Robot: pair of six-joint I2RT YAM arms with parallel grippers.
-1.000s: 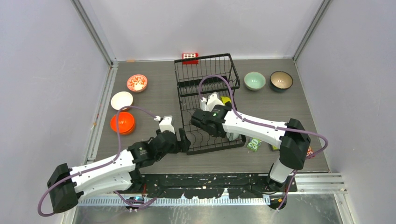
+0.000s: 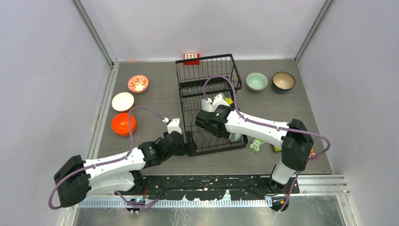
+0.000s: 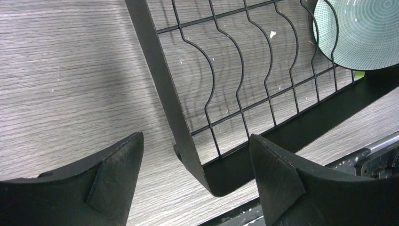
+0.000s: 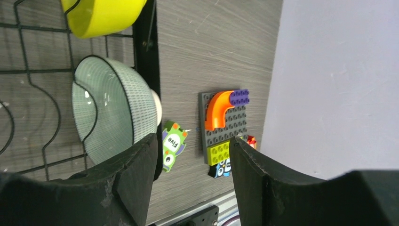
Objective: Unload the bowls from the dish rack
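Note:
A black wire dish rack stands mid-table. Inside its lower tier, a pale green ridged bowl leans on edge against the right side. A yellow bowl or cup lies in the rack behind it. My left gripper is open over the rack's front left corner, nothing held between its fingers. My right gripper hangs open above the rack's right side; its left finger is close to the pale bowl's near edge. From above, the right arm covers part of the rack, and its fingertips are hidden.
At left sit an orange bowl, a white bowl and an orange-patterned bowl. Back right hold a green bowl and a dark-rimmed tan bowl. Toy blocks lie right of the rack.
The left arm has moved slightly to the right, bringing its gripper over the rack's front left corner. The right arm has shifted a little to the right. The bowls outside the rack stay put.

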